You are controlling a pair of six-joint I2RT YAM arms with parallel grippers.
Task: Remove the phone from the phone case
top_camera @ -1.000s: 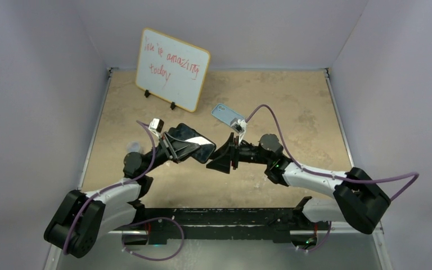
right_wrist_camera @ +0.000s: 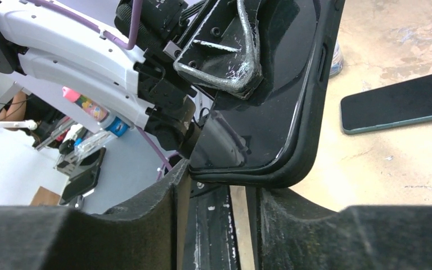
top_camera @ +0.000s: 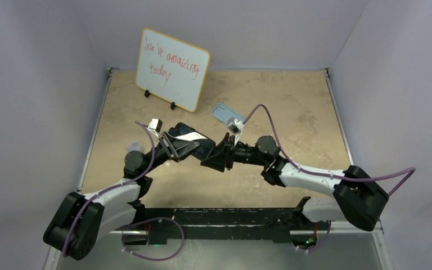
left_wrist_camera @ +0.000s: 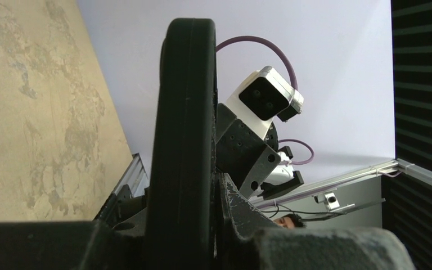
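Observation:
The black phone in its case (top_camera: pixel 202 147) is held aloft, tilted, by my left gripper (top_camera: pixel 187 145), which is shut on it. The phone's dark glossy face (right_wrist_camera: pixel 259 129) sits inside the black rim of the case. My right gripper (top_camera: pixel 216 155) is at the case's near corner, its fingertips just at the lower edge in the right wrist view, with a gap between the fingers; whether they touch the case I cannot tell. The left wrist view shows the case edge-on (left_wrist_camera: pixel 183 135), largely hiding the right gripper.
A light-blue phone (top_camera: pixel 225 114) lies on the table behind the grippers. A whiteboard (top_camera: pixel 171 67) on two stands is at the back left. The table's right and back-right areas are clear.
My right gripper has shifted slightly left toward the held phone's corner. My left gripper and the phone have hardly moved.

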